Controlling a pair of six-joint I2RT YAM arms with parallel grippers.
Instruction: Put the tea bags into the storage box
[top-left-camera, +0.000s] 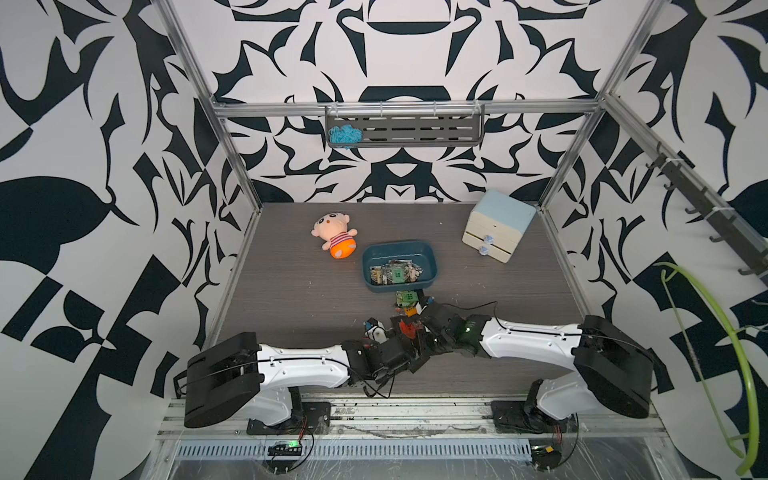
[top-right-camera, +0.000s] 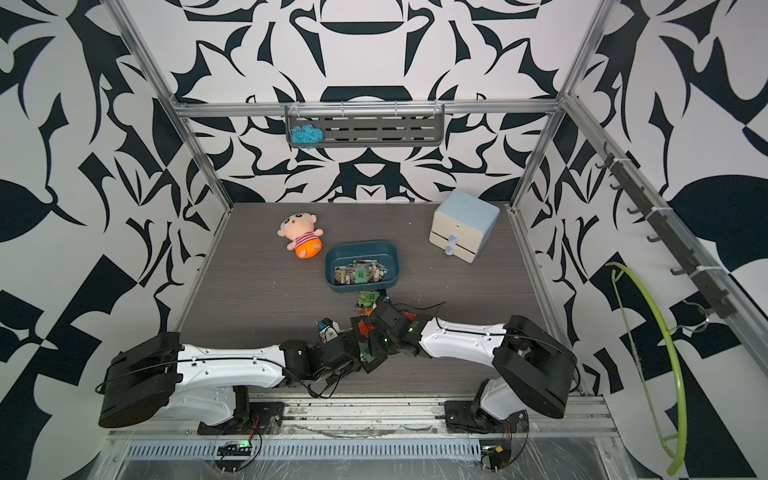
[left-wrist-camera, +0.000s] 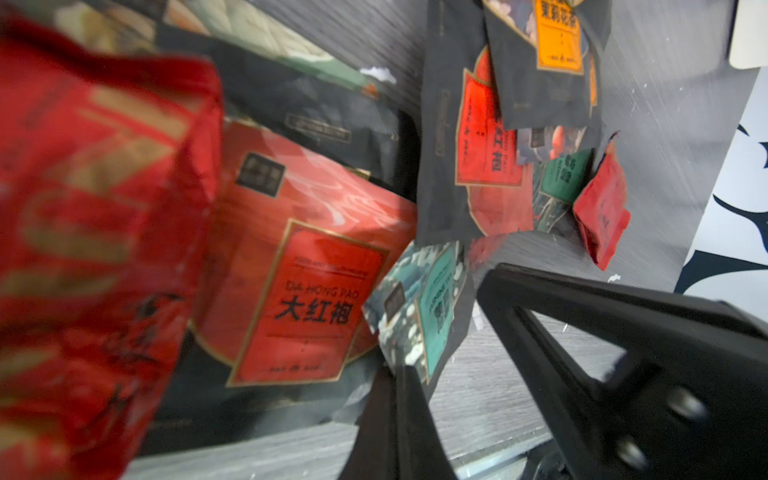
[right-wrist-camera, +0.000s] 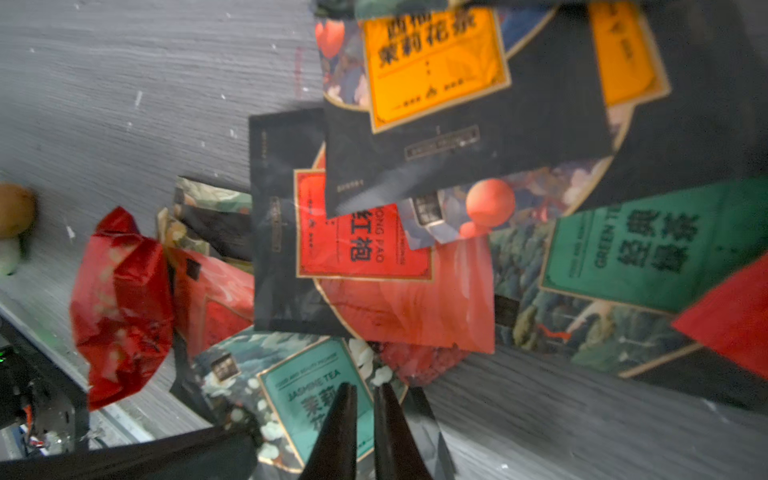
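Red, black, green and orange tea bags lie heaped at the table's front middle, among them a jasmine tea bag (right-wrist-camera: 312, 400) and a Da Hong Pao bag (left-wrist-camera: 308, 304). The storage box (top-left-camera: 369, 260), blue and open, holds several bags behind the heap. My left gripper is low at a jasmine bag in its wrist view, shut, with nothing clearly visible between its fingers. My right gripper is over the jasmine bag in its wrist view, fingers close together with a narrow gap; whether it holds the bag's surface is unclear.
A plush doll (top-left-camera: 336, 236) lies left of the box. A small drawer cabinet (top-left-camera: 500, 224) stands at the back right. A rail shelf (top-left-camera: 408, 128) with a blue item hangs on the back frame. The table's sides are clear.
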